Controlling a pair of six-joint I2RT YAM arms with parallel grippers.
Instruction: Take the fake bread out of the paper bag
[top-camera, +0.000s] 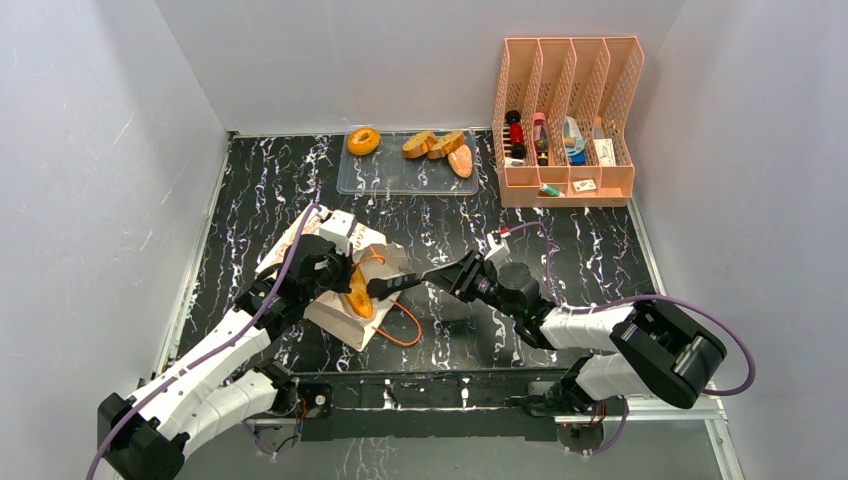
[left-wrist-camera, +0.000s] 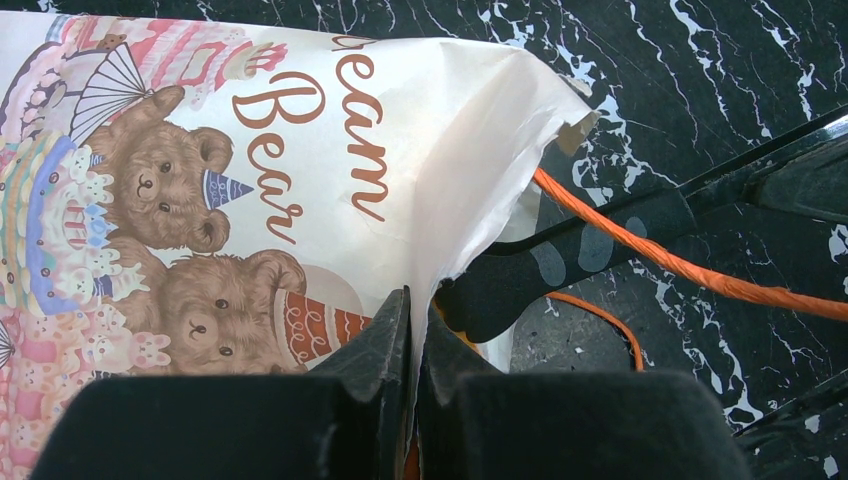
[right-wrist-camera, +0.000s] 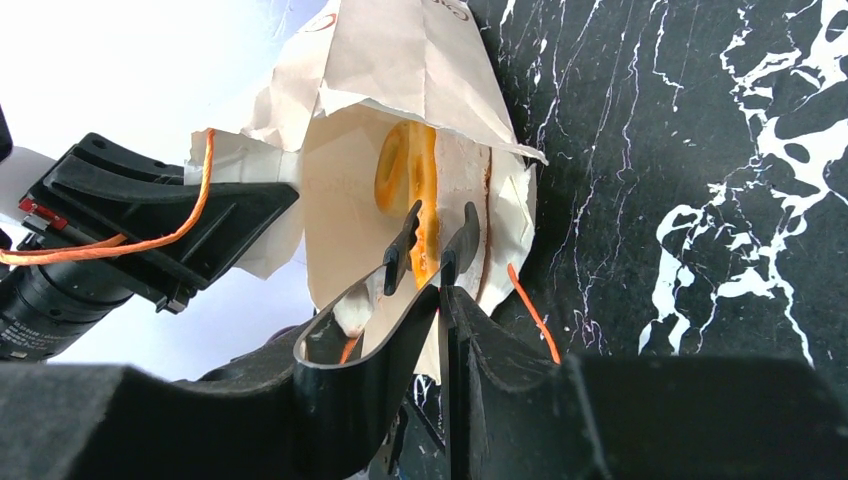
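The white paper bag (top-camera: 343, 325) lies open toward the right, printed with bears in the left wrist view. My left gripper is shut on its rim, the paper (left-wrist-camera: 455, 210) running between the fingers. Inside, yellow-orange fake bread (right-wrist-camera: 424, 200) shows through the mouth, and a curved bread piece (right-wrist-camera: 391, 170) is beside it. My right gripper is shut on black-tipped tongs (right-wrist-camera: 401, 250), pointing into the mouth. Their two tips appear on either side of the bread; contact cannot be told. From above, the bread (top-camera: 359, 292) is just left of the tongs (top-camera: 392, 286).
An orange cord handle (top-camera: 402, 325) loops out from the bag. A clear tray (top-camera: 388, 181) at the back bears several bread pieces. At the back right stands a pink divided rack (top-camera: 520, 188) with small items. Black marbled table is clear between the rack and right arm.
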